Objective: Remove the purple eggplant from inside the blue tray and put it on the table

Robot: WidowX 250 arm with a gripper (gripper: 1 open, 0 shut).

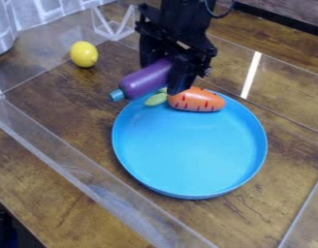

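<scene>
The purple eggplant [148,77], with a teal tip at its lower left, is lifted in the black gripper [169,71]. My gripper is shut on it, though its fingertips are mostly hidden by the eggplant. Below and to the right lies the round blue tray [188,163]. The eggplant hangs over the tray's far left rim or just beyond it; its exact height I cannot tell.
An orange toy carrot [197,100] rests at the tray's far edge, its green top [156,99] towards the left. A yellow lemon [84,53] stands on the wooden table [71,107] at the far left. Bare table lies left of the tray.
</scene>
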